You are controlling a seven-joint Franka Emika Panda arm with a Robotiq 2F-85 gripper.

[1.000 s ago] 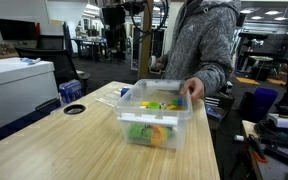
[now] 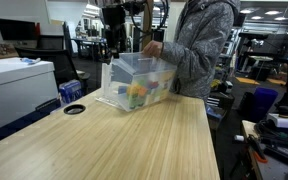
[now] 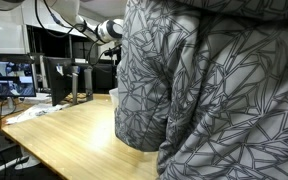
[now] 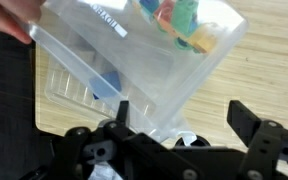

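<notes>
A person in a grey patterned jacket holds a clear plastic bin [image 2: 137, 82], tipped on the table's far side, with colourful items inside. In the wrist view the bin [image 4: 144, 60] fills the upper left, its coloured contents [image 4: 187, 22] towards the top and a hand at the upper left corner. My gripper stands open, its dark fingers apart, with the bin's clear edge and the table below them. Above the far side of the table, the arm [image 2: 114, 15] hangs in exterior view 1. The jacket hides most of exterior view 2.
A clear, ridged plastic tray [image 4: 79, 85] lies beside the bin. On the left of the table are a black ring [image 2: 74, 109] and a blue container [image 2: 71, 91]. The wooden table's front and middle [image 2: 124, 145] are bare.
The person has moved the bin from the table's middle right to the far side, tipping it on the way. The arm shows no clear movement.
</notes>
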